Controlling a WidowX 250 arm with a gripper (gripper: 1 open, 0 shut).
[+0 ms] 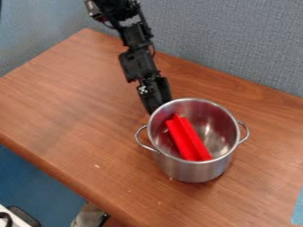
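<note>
A steel pot [211, 168] with two side handles stands on the wooden table, holding a red object [187, 137] that looks like long blocks or bars. My black arm reaches down from the top, and its gripper [157, 103] is low just behind the pot's back-left side. Its fingertips are partly hidden by the pot, so I cannot see whether it is open or shut, or whether it touches the pot.
The wooden table [66, 115] is clear to the left and right of the pot. A grey padded wall [236, 44] runs along the back. Some objects sit below the table's front edge at bottom left.
</note>
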